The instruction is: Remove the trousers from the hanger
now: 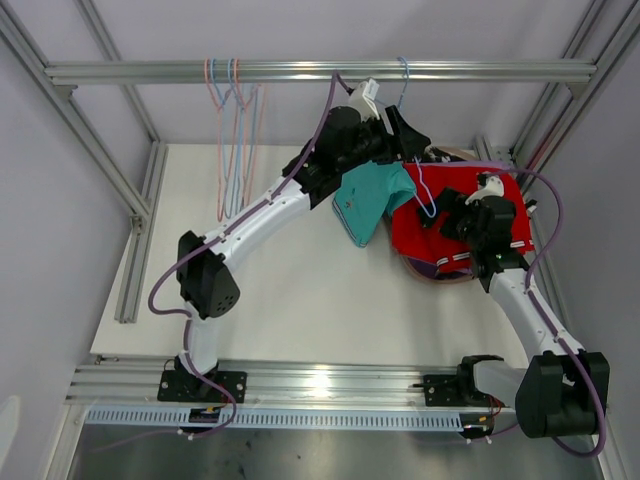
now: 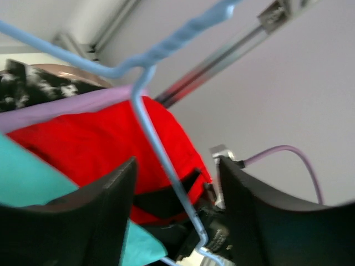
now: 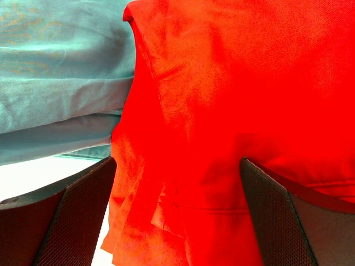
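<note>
A light blue hanger (image 1: 429,190) hangs from the rail at right; its arm runs down between the spread fingers of my left gripper, which is open around it. Teal cloth (image 1: 365,200), seemingly the trousers, droops by the hanger's lower part; whether it still loops over the hanger is hard to tell. My right gripper stands open over red cloth (image 1: 420,185), with the teal cloth (image 3: 55,66) beside it in its wrist view.
Several empty pink and blue hangers (image 1: 236,140) hang on the left of the rail (image 1: 300,71). The red cloth lies on a round basket (image 1: 430,278) at right. The white table (image 1: 280,310) is clear at middle and left.
</note>
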